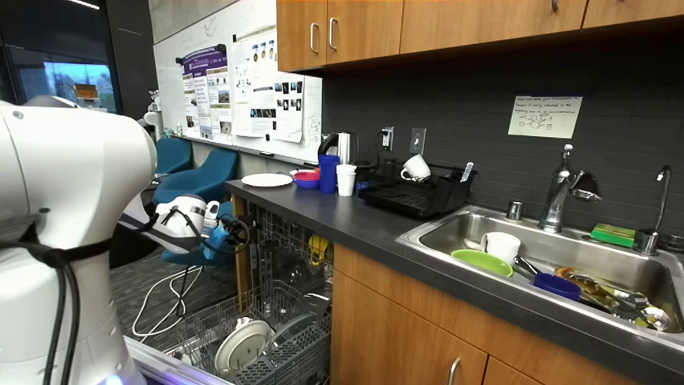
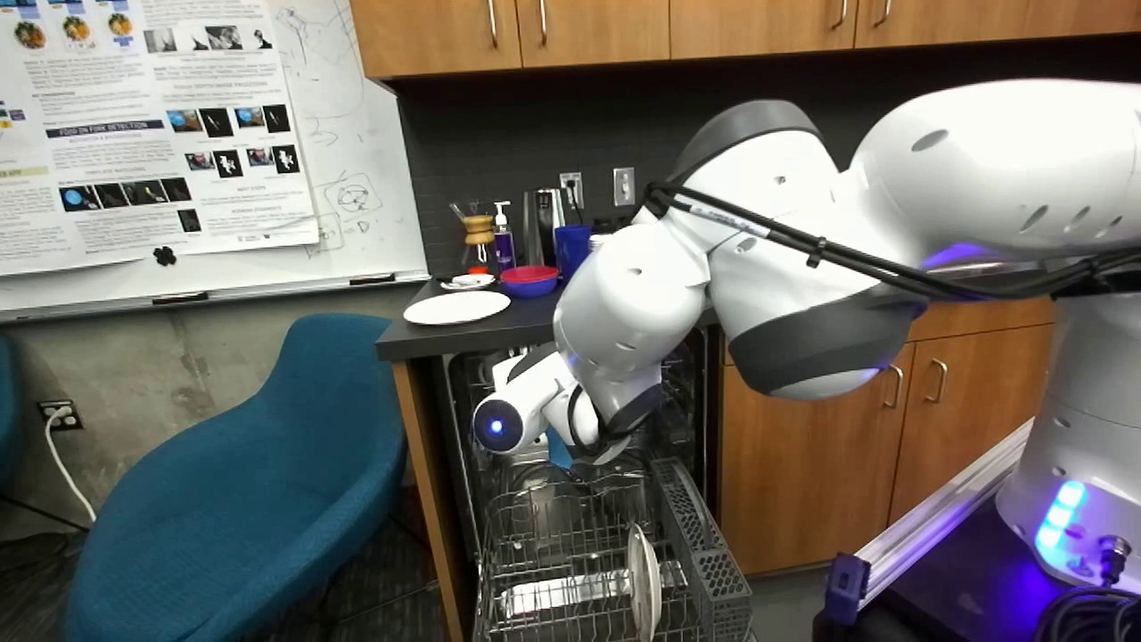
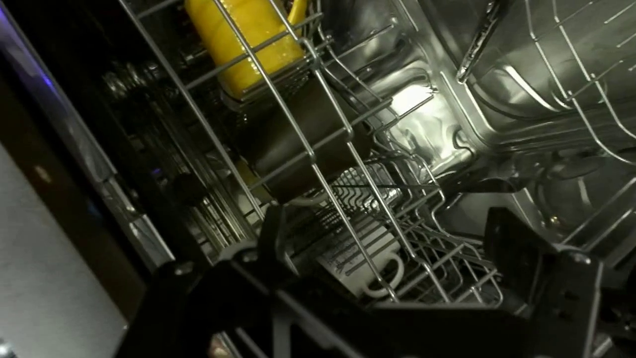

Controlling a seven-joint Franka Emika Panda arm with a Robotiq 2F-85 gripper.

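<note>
Beneath the upper rack wires in the wrist view, my gripper stands open, its two dark fingers wide apart. No object is held between them; rack wires and a white mug (image 3: 360, 256) show beyond the gap. A yellow mug (image 3: 247, 44) sits in the upper rack (image 3: 313, 158), farther up that view, beside a dark cup (image 3: 307, 140). In exterior view 1 the yellow mug (image 1: 317, 249) appears inside the dishwasher opening. The lower rack (image 2: 535, 524) is pulled out and carries a white plate (image 2: 642, 578) standing on edge.
The countertop (image 1: 378, 221) above the dishwasher bears a white plate, bowls and cups. A wooden side panel (image 2: 428, 481) borders the dishwasher, with a blue chair (image 2: 235, 492) to its left. Dishes lie in the sink (image 1: 436, 237) at the right.
</note>
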